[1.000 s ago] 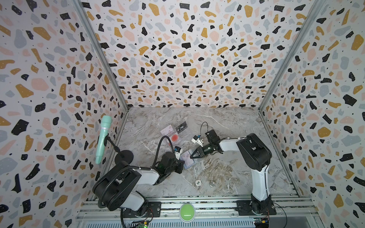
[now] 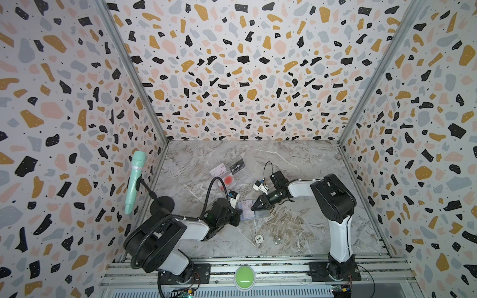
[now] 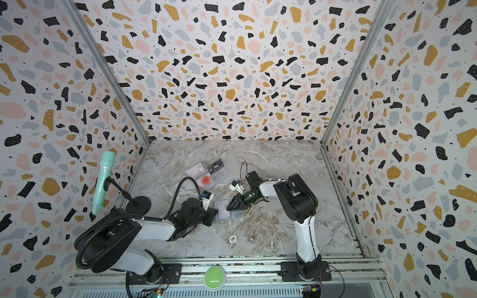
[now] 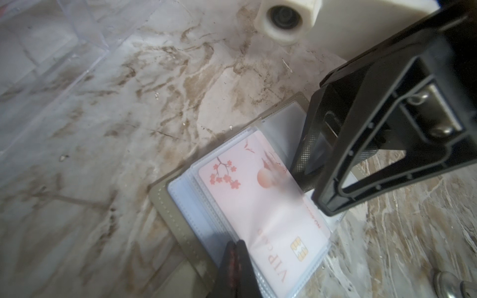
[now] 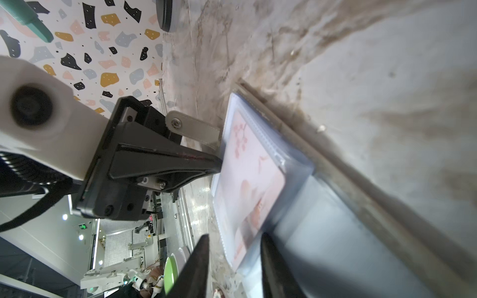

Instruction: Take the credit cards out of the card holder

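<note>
The opened card holder [image 4: 201, 226] lies on the table, its pale sleeve holding a pink VIP card [image 4: 278, 218]. At the holder's left edge, my left gripper is shut, its tips touching that edge; whether they pinch it I cannot tell. My right gripper is over the opposite end of the card. Its fingers [image 5: 198, 263] are apart, close to the card's edge and the sleeve opening. In the left wrist view these fingers [image 4: 342, 173] cover part of that end. No card shows pulled free between them.
Behind my left arm a clear tray [image 4: 64, 64] stands, with a pink card [image 2: 218, 169], a dark card [image 2: 237, 166] and a red-spotted one [image 2: 228, 180] around it. Two small round objects [image 2: 258, 239] lie in front. Table to the right is free.
The card holder has turned slightly and sits straighter to the table front. My right gripper has shifted a little right and toward the front. The left gripper has barely moved.
</note>
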